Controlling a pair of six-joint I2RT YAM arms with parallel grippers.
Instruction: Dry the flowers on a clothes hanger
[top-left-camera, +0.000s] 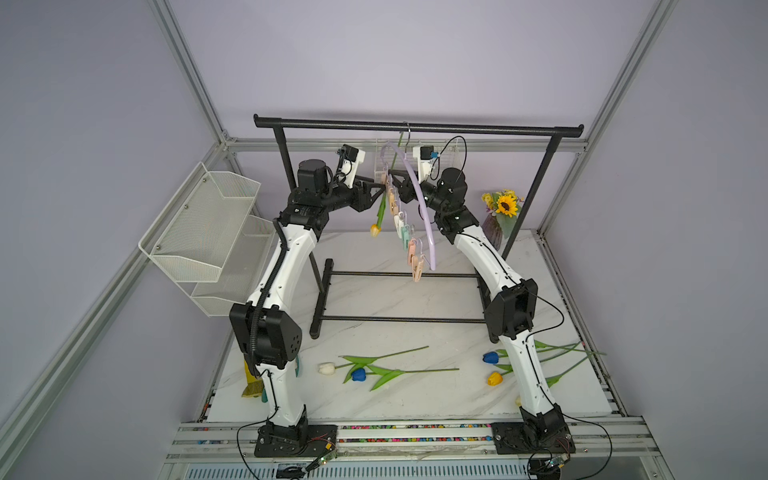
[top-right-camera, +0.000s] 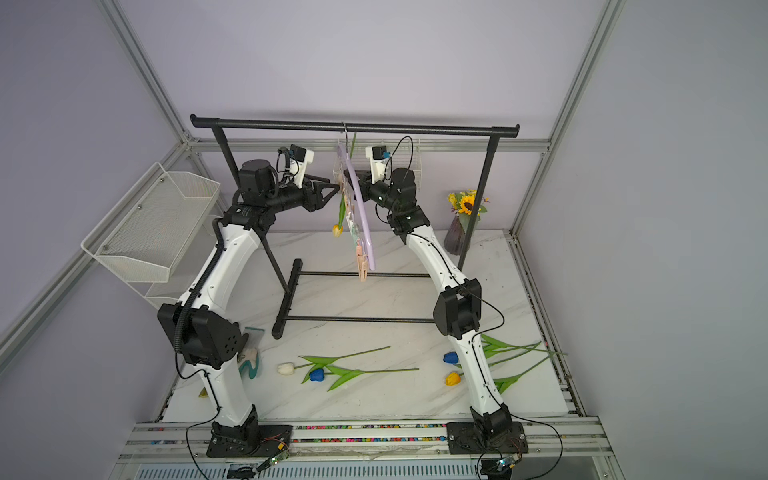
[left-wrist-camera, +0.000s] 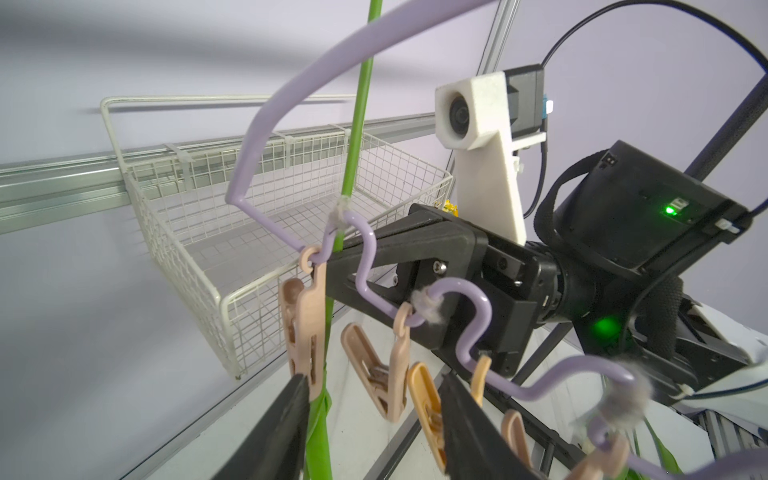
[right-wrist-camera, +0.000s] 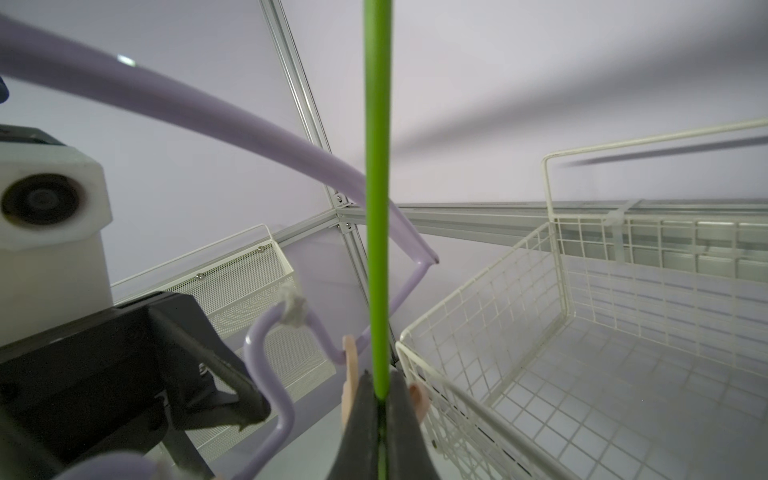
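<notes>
A lilac hanger (top-left-camera: 425, 224) with pastel clothespins hangs from the black rack (top-left-camera: 344, 124). My right gripper is shut on the green stem (right-wrist-camera: 377, 200) of an upright-stemmed flower, whose yellow head (top-left-camera: 375, 230) points down behind the pins. My left gripper is open, its blurred fingers close before the hanger's pink clothespins (left-wrist-camera: 310, 328); nothing shows clearly between them.
A white wire basket (left-wrist-camera: 184, 240) sits just behind the hanger. A sunflower vase (top-left-camera: 500, 224) stands at right, a mesh shelf (top-left-camera: 196, 240) at left. Tulips (top-left-camera: 358, 373) lie on the table.
</notes>
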